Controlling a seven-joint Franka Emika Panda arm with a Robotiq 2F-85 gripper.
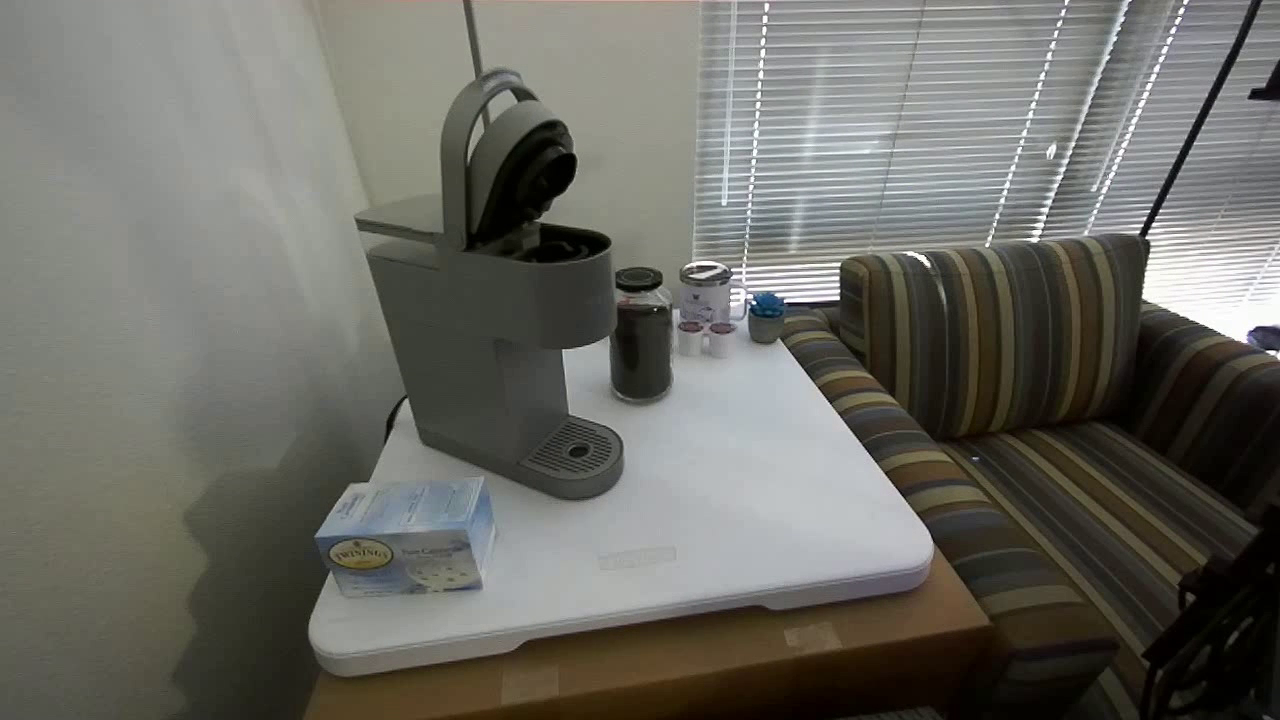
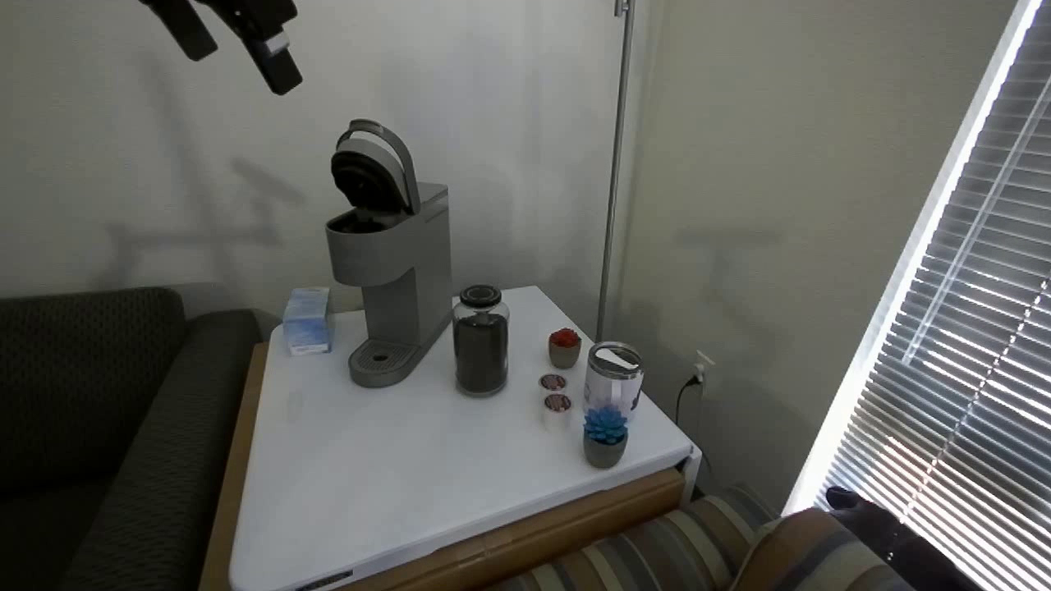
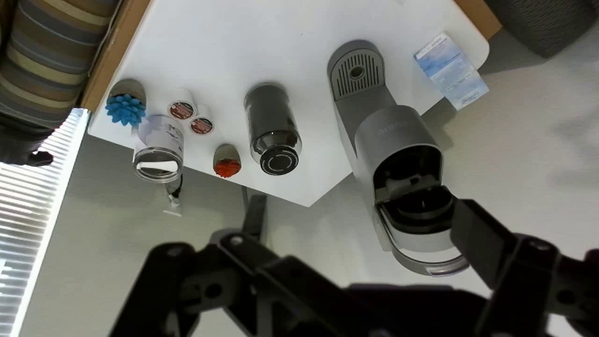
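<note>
A grey coffee maker (image 1: 480, 312) stands on the white tabletop (image 1: 744, 504), its lid (image 2: 370, 173) and handle tipped up so the dark pod chamber (image 3: 412, 168) is exposed. Above and to the left of it in exterior view 2, my gripper (image 2: 241, 74) hangs in the air, open, its fingers apart and empty. The wrist view has the gripper with its fingers spread wide. Two small white pods with dark red tops stand near a white mug (image 2: 611, 379). My gripper is out of sight in exterior view 1.
A dark-filled jar (image 2: 480, 345) stands beside the coffee maker. Farther along are a blue succulent (image 2: 605, 433) and a red succulent (image 2: 564, 349). A blue tea box (image 1: 408, 536) sits by the wall side. The table's front is clear; a striped armchair (image 1: 1008, 396) adjoins it.
</note>
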